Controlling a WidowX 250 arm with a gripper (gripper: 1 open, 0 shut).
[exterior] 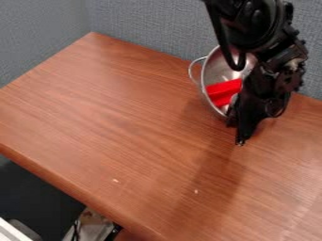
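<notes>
A steel pot (pixel 212 71) with a loop handle stands tilted near the back right of the table, partly behind my arm. Red pieces (pixel 221 91) lie inside it. My black gripper (pixel 240 133) points down at the pot's right side, low by the tabletop. Whether anything is between its fingertips is too small to tell.
The wooden table (pixel 113 122) is clear on the left and in front. A grey padded wall runs along the back. Past the front left edge are a dark gap and some clutter (pixel 88 229).
</notes>
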